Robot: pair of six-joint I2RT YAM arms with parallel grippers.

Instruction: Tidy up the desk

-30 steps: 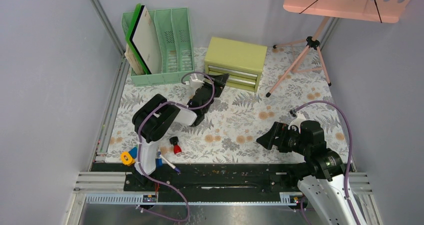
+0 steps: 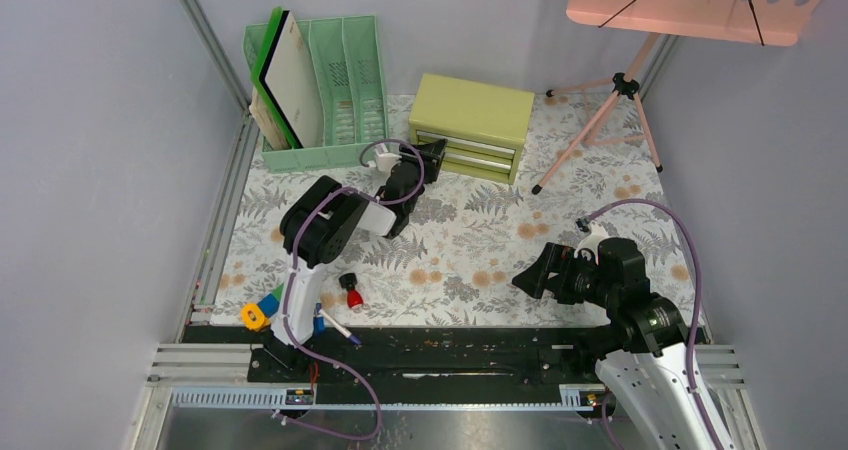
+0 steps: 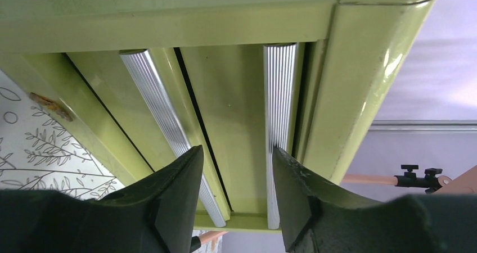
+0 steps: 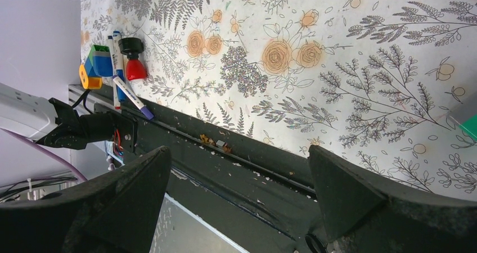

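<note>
An olive-green cabinet with two drawers stands at the back, both looking closed. In the left wrist view its ribbed silver handles run side by side: the upper handle and the lower handle. My left gripper is at the drawer fronts, fingers parted, one tip overlapping the upper handle and the other by the lower one; contact cannot be told. Nothing is gripped. My right gripper hangs open and empty over the front right. Near the front left lie a red-and-black object, a purple-capped marker and blocks.
A mint-green rack holding a green-framed board stands at the back left. A pink tripod stand occupies the back right. A green-edged item shows at the right wrist view's edge. The patterned desk's middle is clear.
My left gripper has shifted slightly left and closer to the cabinet's front over the last second, and its elbow has swung right. The right arm stays essentially still.
</note>
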